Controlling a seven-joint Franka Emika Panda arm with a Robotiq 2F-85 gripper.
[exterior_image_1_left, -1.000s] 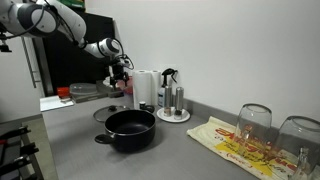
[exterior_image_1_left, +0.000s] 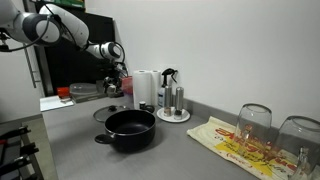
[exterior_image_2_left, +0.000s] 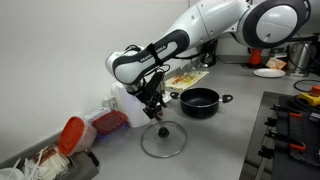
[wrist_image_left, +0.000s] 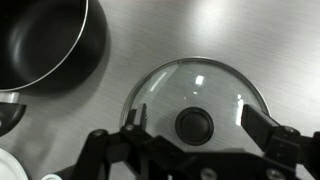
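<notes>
A black pot (exterior_image_1_left: 130, 130) stands uncovered on the grey table, and part of it shows at the top left of the wrist view. Beside it, a round glass lid (exterior_image_2_left: 164, 140) with a black knob (wrist_image_left: 194, 126) lies flat on the tabletop. My gripper is over the lid, its fingers wide apart on either side of the knob in the wrist view. Nothing is held between them. In exterior view 2 the gripper (exterior_image_2_left: 155, 108) hangs above the lid's far part, apparently clear of it.
Bottles on a white plate (exterior_image_1_left: 172, 115) and paper towel rolls (exterior_image_1_left: 146, 87) stand along the wall. Red containers (exterior_image_2_left: 78, 133) are beyond the lid. Upturned glasses (exterior_image_1_left: 254, 122) and a patterned cloth (exterior_image_1_left: 228, 145) lie past the pot. The table's front is bare.
In exterior view 1 my gripper has come down somewhat toward the lid. Pot and lid have stayed where they were.
</notes>
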